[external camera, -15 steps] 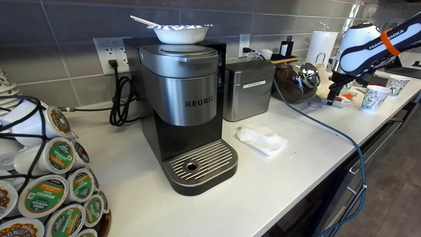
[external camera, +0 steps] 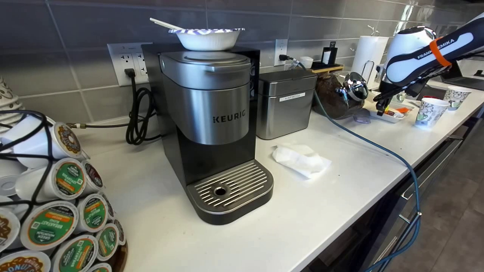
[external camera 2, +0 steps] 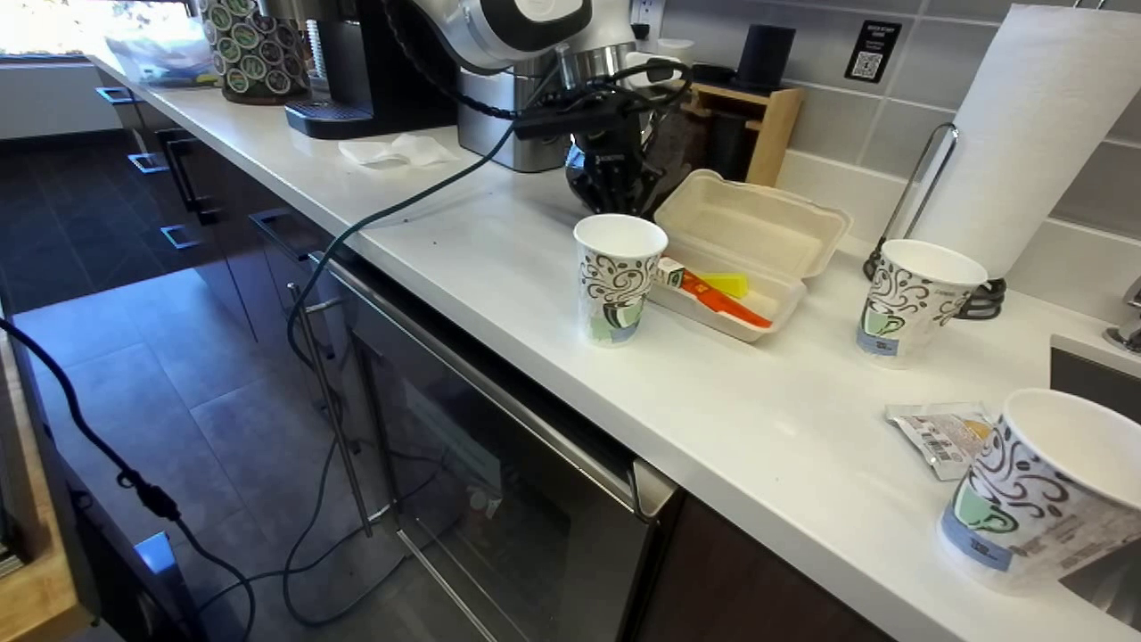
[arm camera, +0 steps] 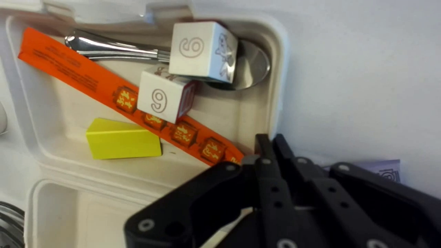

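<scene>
My gripper is shut over the edge of an open takeout container [arm camera: 279,82], and nothing shows between its fingers. In the container, an orange packet [arm camera: 74,68] lies diagonally, one end beside the fingertips. Two white paper blocks [arm camera: 192,47] marked with digits sit near a metal spoon [arm camera: 111,47], one covering part of it. A yellow block [arm camera: 124,140] rests nearby. Partly hidden behind the fingers, a purple packet [arm camera: 382,170] lies on the counter outside the container. Exterior view 1 has the gripper [external camera: 381,112] at the counter's far end.
A patterned paper cup [external camera 2: 615,283] stands near the counter edge beside the container, with another cup [external camera 2: 909,305] farther right. The paper towel roll [external camera 2: 1027,139] is behind. A blue cable [external camera: 363,138] crosses the counter. Counter space before the coffee maker [external camera: 204,108] is bare.
The arm has shifted slightly left in exterior view 1, and the gripper's tip is a little higher. More of the purple packet shows beside it. The gripper appears shut in both frames.
</scene>
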